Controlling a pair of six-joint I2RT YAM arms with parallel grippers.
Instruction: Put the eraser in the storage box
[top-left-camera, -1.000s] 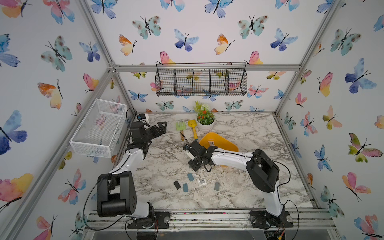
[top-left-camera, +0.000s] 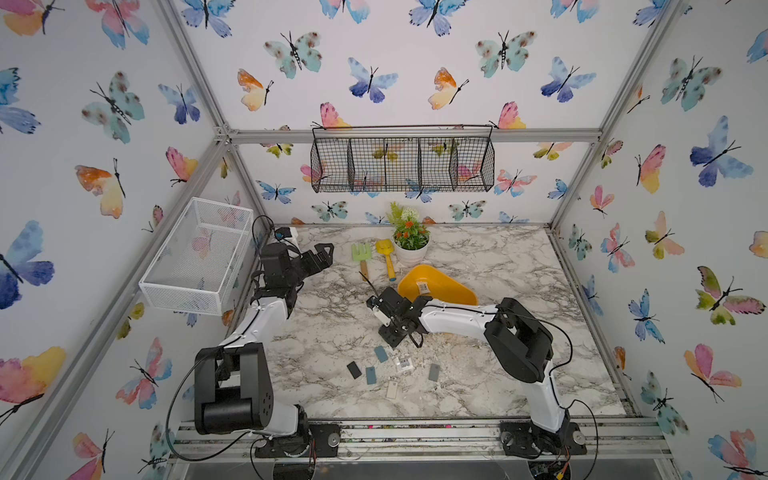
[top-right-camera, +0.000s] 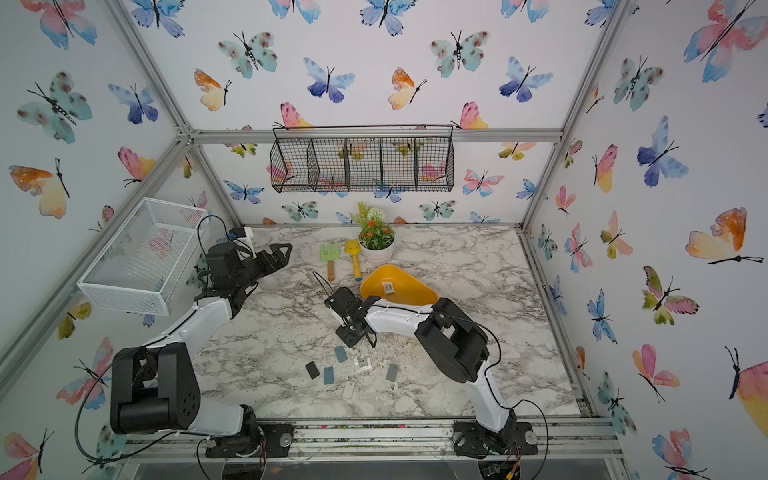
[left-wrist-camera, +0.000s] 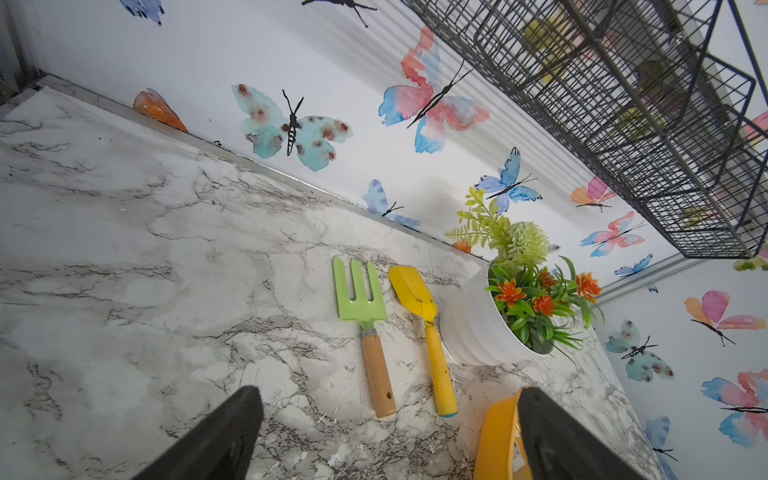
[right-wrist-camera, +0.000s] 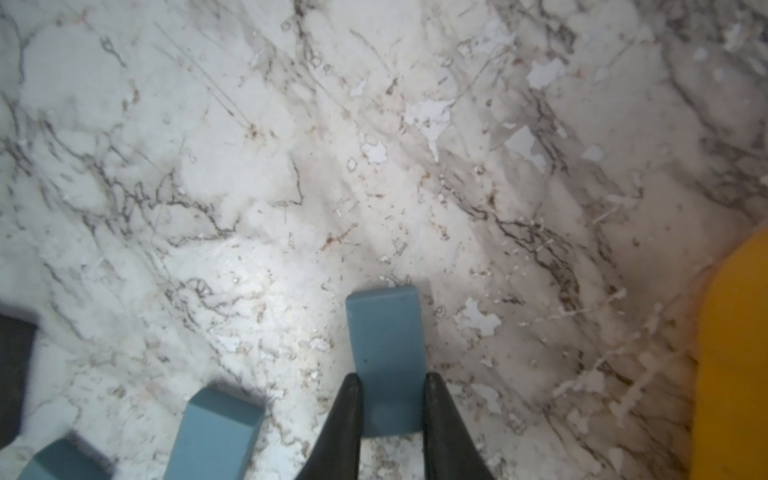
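A blue-grey block (right-wrist-camera: 388, 340), apparently an eraser, is on the marble top with my right gripper shut on it; in the top left view that gripper (top-left-camera: 388, 336) is left of a yellow tray (top-left-camera: 444, 284). Other small blocks lie nearer the front, such as a blue one (right-wrist-camera: 214, 432) and a black one (top-left-camera: 353, 369). My left gripper (top-left-camera: 324, 256) is open at the back left, its fingers empty in the left wrist view.
A white mesh basket (top-left-camera: 184, 296) hangs at the left, a wire rack (top-left-camera: 402, 164) at the back. A green fork (left-wrist-camera: 361, 304), yellow shovel (left-wrist-camera: 438, 360) and potted plant (left-wrist-camera: 480, 320) stand or lie at the back. The right side of the top is clear.
My right gripper has moved slightly down, toward the front of the table, with the arm's elbow shifting a little left. The left arm is unchanged.
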